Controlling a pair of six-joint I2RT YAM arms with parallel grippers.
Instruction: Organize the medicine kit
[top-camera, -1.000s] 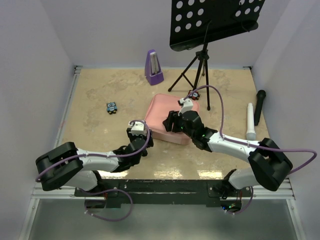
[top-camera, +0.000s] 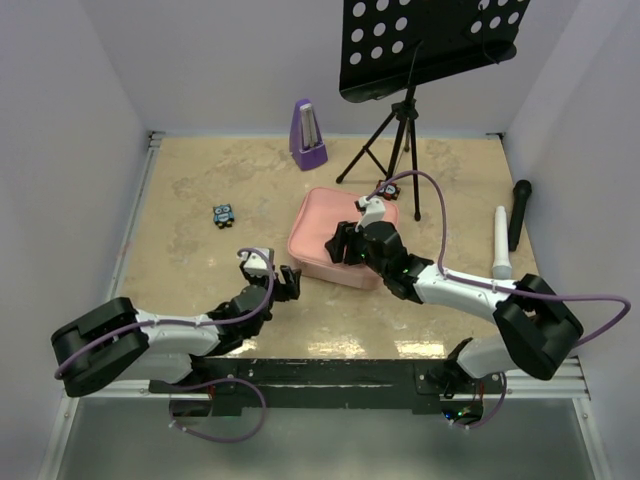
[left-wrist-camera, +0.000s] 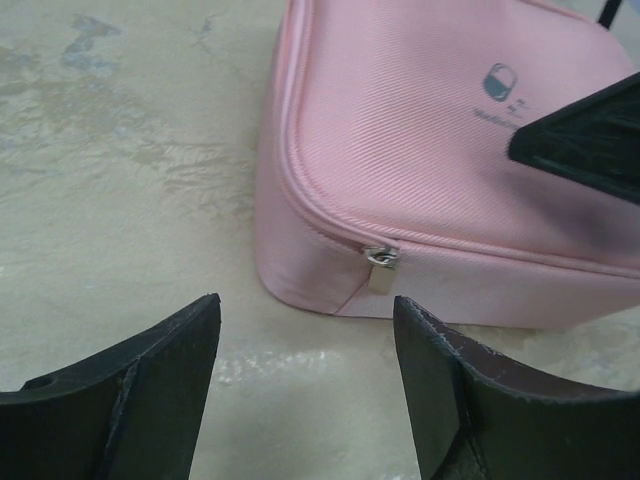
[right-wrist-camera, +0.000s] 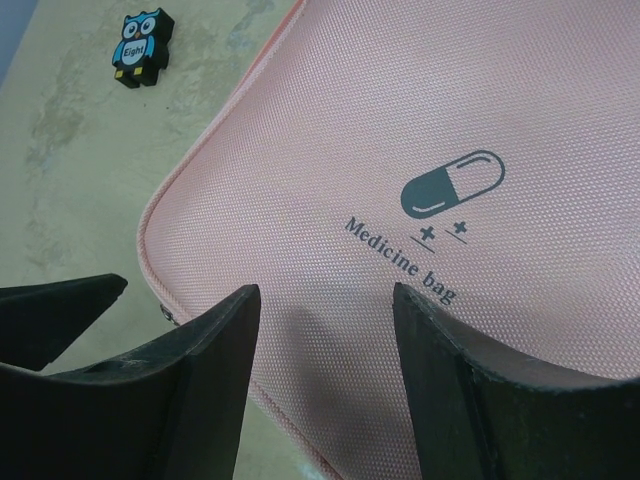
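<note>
A pink zipped medicine bag (top-camera: 330, 210) lies at the table's centre, its lid printed "Medicine bag" (right-wrist-camera: 400, 258) in the right wrist view. Its metal zipper pull (left-wrist-camera: 381, 275) shows at the near left corner in the left wrist view. My left gripper (top-camera: 268, 280) is open just in front of that corner, nothing between its fingers. My right gripper (top-camera: 352, 240) stands open over the lid, its fingertips at or close to the fabric; whether they touch is unclear.
A black music stand (top-camera: 400, 140) and purple metronome (top-camera: 308, 140) stand behind the bag. A small owl block (top-camera: 223, 215) lies left, another behind the bag. A white cylinder (top-camera: 501, 240) and black microphone (top-camera: 519, 215) lie right. The left of the table is mostly clear.
My left gripper has moved left and back toward the near edge, away from the bag's corner. The right gripper and the bag have stayed in place.
</note>
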